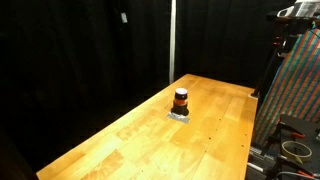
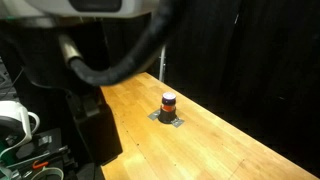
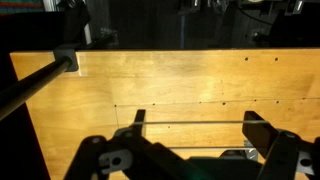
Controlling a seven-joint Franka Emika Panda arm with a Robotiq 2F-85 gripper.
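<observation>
A small dark cylinder point(image 1: 181, 101) with a white top and an orange-red band stands upright on the wooden table point(image 1: 120, 150). Silver strips point(image 1: 179, 118) lie at its base. Exterior view 2 shows the same cylinder point(image 2: 168, 105) near the middle, well away from the arm. My gripper is open in the wrist view, its two black fingers point(image 3: 262, 132) wide apart with nothing held between them. Below it is mostly bare wood. Part of a shiny silver piece point(image 3: 250, 153) peeks out beside the right finger; the cylinder itself cannot be made out there.
Black curtains point(image 1: 80, 60) hang behind the table. A blurred part of the arm point(image 2: 85, 45) fills the upper left of exterior view 2. A roll of tape and cables sit off the table's right side. Most of the tabletop is clear.
</observation>
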